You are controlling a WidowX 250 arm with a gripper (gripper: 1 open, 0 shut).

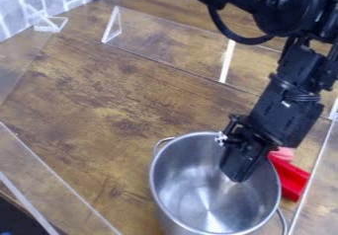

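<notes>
A large steel pot (199, 195) with side handles stands at the lower middle of the camera view. My black gripper (239, 166) reaches down from the upper right into the pot's back right part, just inside the rim. Its fingers look closed, with nothing visible between them, though the tips are partly dark and hard to make out.
A red object (297, 180) lies right of the pot, partly hidden by it and my wrist. Clear acrylic panels and white strips border the wooden surface (106, 91), which is clear to the left and behind the pot.
</notes>
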